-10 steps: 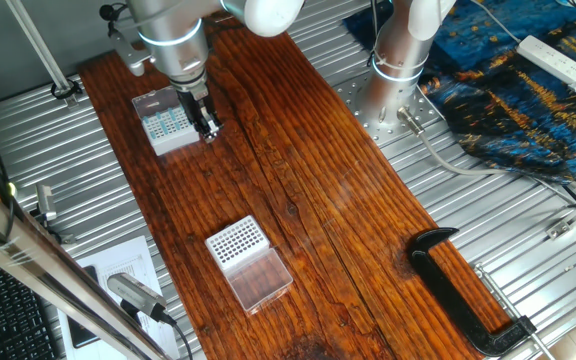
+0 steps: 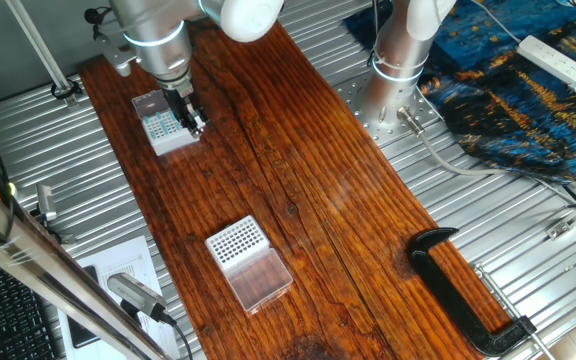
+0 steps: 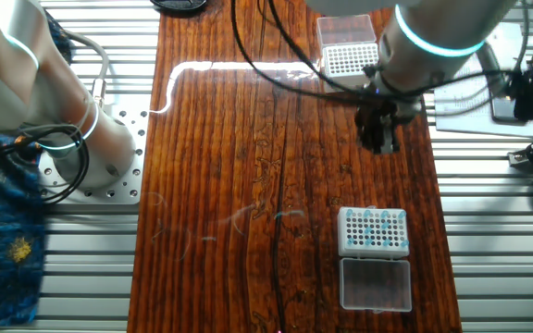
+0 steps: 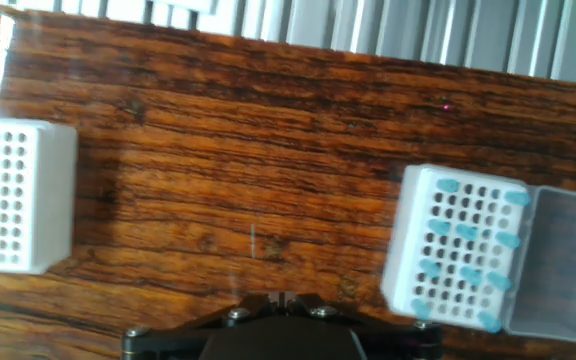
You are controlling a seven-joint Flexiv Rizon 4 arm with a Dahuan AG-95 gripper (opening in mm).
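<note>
One white rack [image 2: 168,129] with a grid of holes has several teal pieces scattered over its top; its clear lid [image 4: 564,262] lies open beside it. A second white rack [image 2: 236,243], its holes bare of teal, sits farther along the table with its own clear lid [image 2: 261,279] open. My gripper [image 2: 200,128] hangs near the edge of the teal-dotted rack in exterior view 1. In the wrist view the black fingertips [image 4: 261,300] meet at the bottom centre, shut, and no object shows between them. Exterior view 2 gives the gripper [image 3: 378,146] only as a dark blur between both racks.
A black clamp [image 2: 448,295] grips the wooden table [image 2: 318,210] at one end. The arm's base [image 2: 380,105] stands on the metal bench beside it. Dark cables [image 3: 276,74] cross exterior view 2. Bare wood lies between the two racks.
In exterior view 1 my gripper has moved a little leftward and slightly up, closer to the teal-dotted rack. Both racks and their lids stay in place.
</note>
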